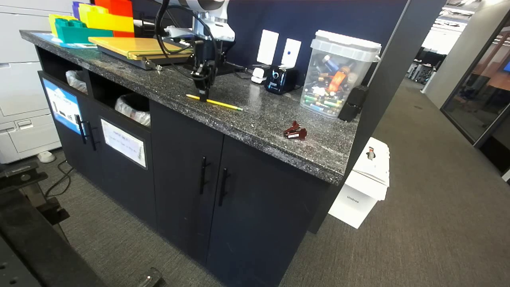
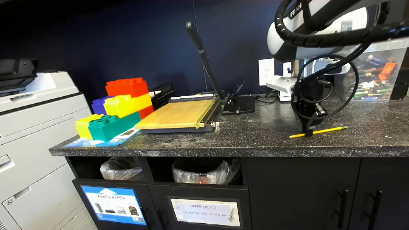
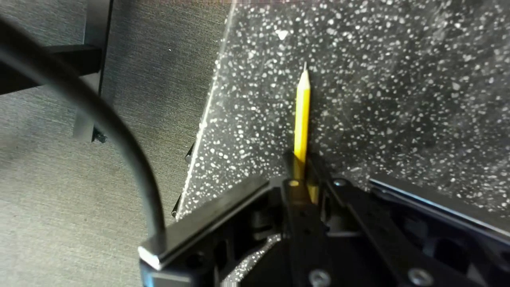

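Note:
A yellow pencil (image 1: 223,104) lies low at the counter's surface, near the front edge. My gripper (image 1: 203,98) reaches down over it and is shut on its shaft. In exterior view 2 the pencil (image 2: 327,130) passes between the fingers, its plain tip pointing left and its green-and-pink eraser end right. The wrist view shows the sharpened end of the pencil (image 3: 301,112) sticking out ahead of the gripper. Whether the pencil touches the counter or is just clear of it, I cannot tell.
A dark red staple remover (image 1: 295,131) sits on the counter (image 1: 258,125) to the right. Behind it stands a clear bin (image 1: 334,71) of batteries and other bits. A paper cutter (image 2: 180,113) and big toy bricks (image 2: 121,107) occupy the left. Counter space around the pencil is free.

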